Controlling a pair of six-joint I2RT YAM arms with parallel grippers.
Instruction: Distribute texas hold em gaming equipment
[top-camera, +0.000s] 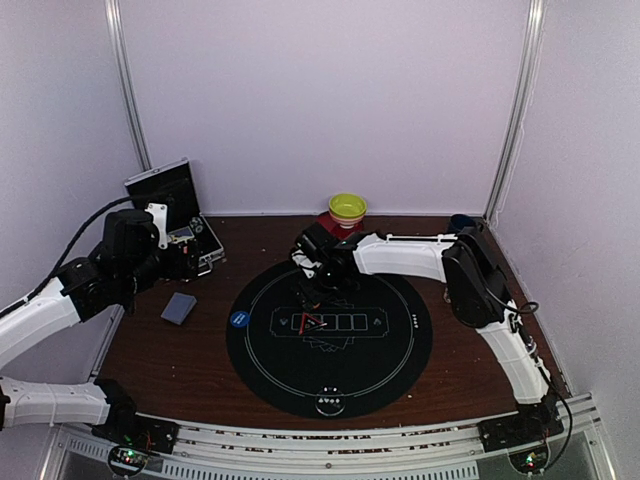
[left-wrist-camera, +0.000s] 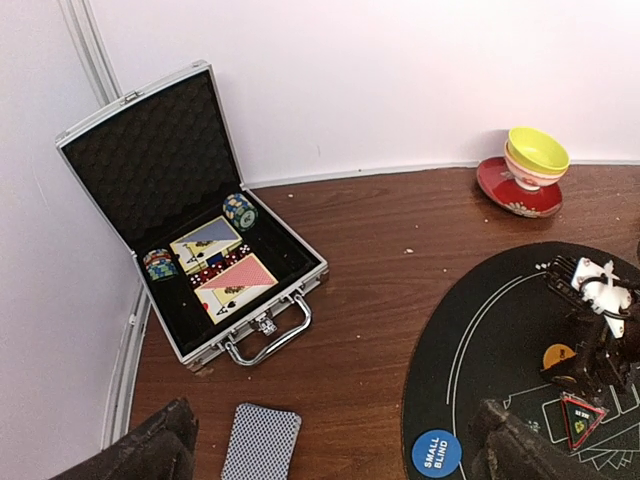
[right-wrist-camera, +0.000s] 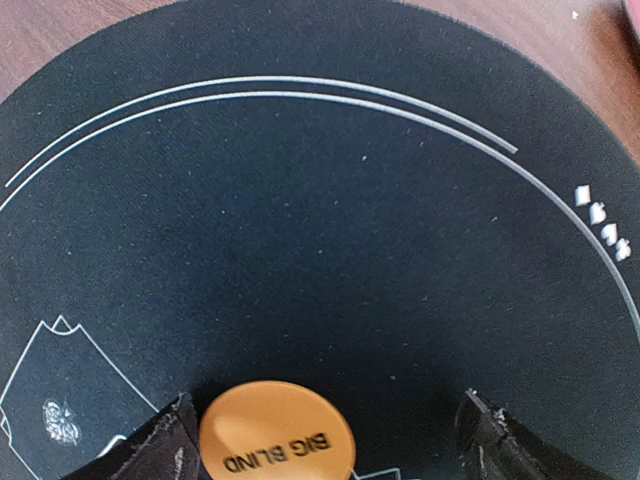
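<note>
The orange BIG BLIND button (right-wrist-camera: 277, 436) lies flat on the round black poker mat (top-camera: 330, 390). My right gripper is partly open around it: the button sits by the left finger, with a gap to the right one. To the left lies the blue SMALL BLIND button (left-wrist-camera: 436, 454), on the mat's edge. A red-edged triangular marker (left-wrist-camera: 580, 420) rests near the card boxes. My left gripper stands open and empty over the table's left side. Below it is a deck of cards (left-wrist-camera: 260, 443), on bare wood.
An open silver case (left-wrist-camera: 262, 325) with chips, cards and dice stands at the back left. Stacked bowls (left-wrist-camera: 537, 155) sit on a red plate (left-wrist-camera: 520, 200) behind the mat. A dark cup (top-camera: 461, 223) is at the back right. The mat's front half is clear.
</note>
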